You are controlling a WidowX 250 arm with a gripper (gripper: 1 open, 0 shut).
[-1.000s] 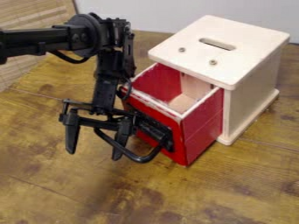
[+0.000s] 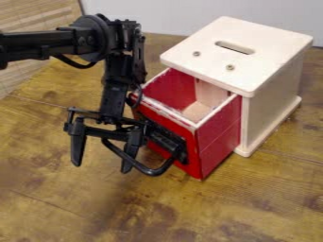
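Observation:
A pale wooden box (image 2: 271,104) with a slot and two knobs on top has a red-fronted drawer (image 2: 214,146) pulled out toward the front left, its inside visible and empty where seen. My black gripper (image 2: 106,151) is low at the left of the drawer, its two fingers pointing down with a gap between them and nothing seen in it. Black parts of the gripper's body lie against the drawer's red front, hiding part of it.
Bare wooden floor (image 2: 63,203) spreads across the front and left. A pale wooden board (image 2: 32,90) lies at the back left, and a white wall stands behind the box.

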